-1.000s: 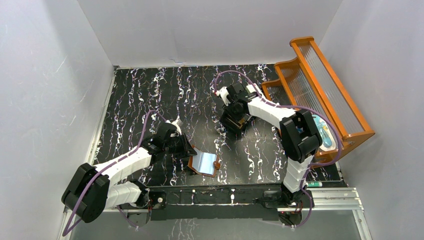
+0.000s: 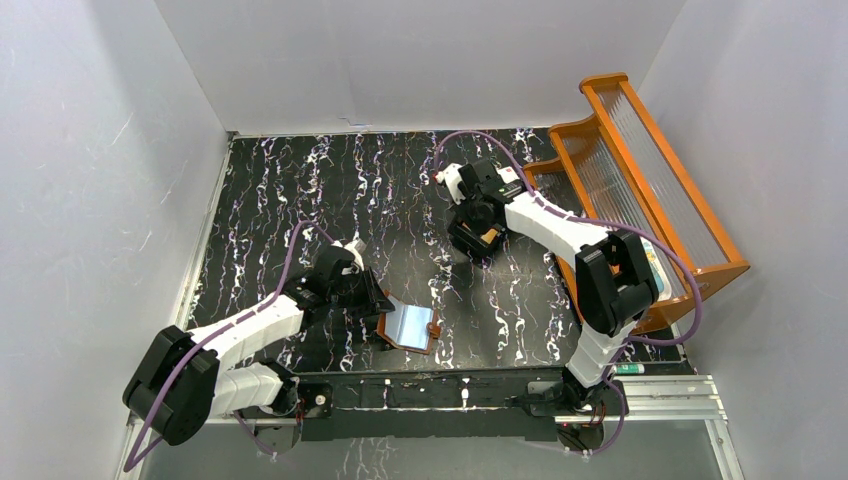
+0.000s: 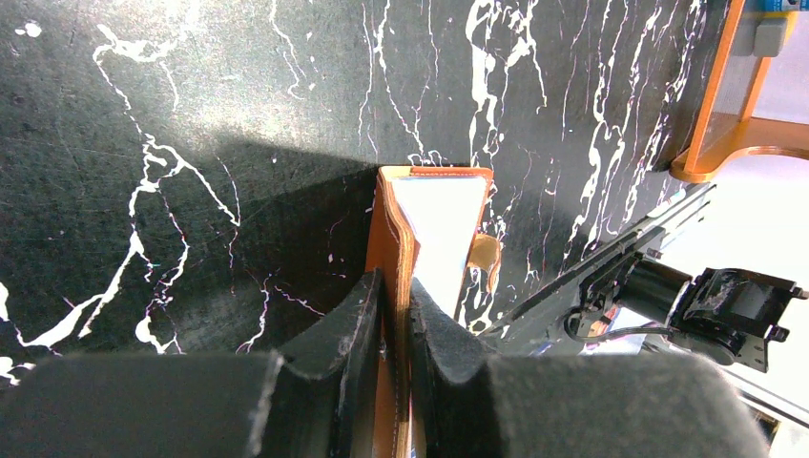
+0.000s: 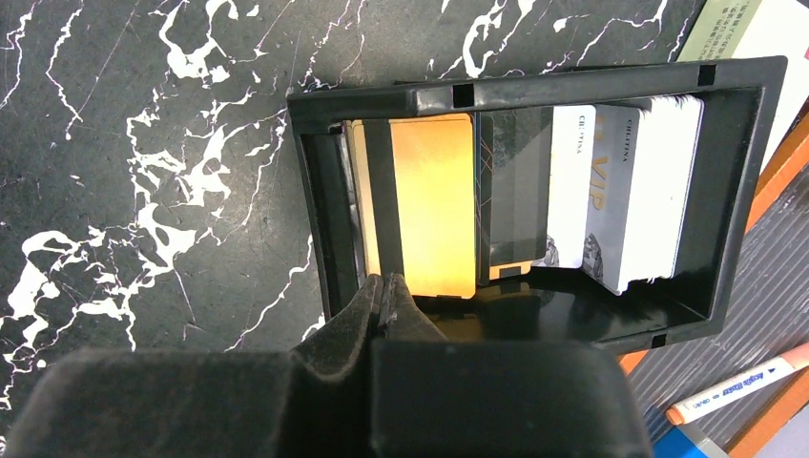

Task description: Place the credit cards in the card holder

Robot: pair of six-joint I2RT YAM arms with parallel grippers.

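Observation:
In the right wrist view, a black box holds several cards: a golden card, a dark grey one, and white and silver cards to the right. My right gripper is shut with nothing between its fingers, its tips over the lower edge of the golden card, which lies outside them. The brown card holder rests open near the table's front edge, its pale inside showing. My left gripper is shut on the holder's brown cover flap, keeping it raised.
An orange wooden rack with ribbed panels stands on the right. A marker lies at lower right in the right wrist view. Bare black marble table fills the back left.
The box was tilted and now appears lower and flatter. My right gripper has just closed at the lower edge of the golden card without catching it, and the card is still in the box. The left arm has barely moved.

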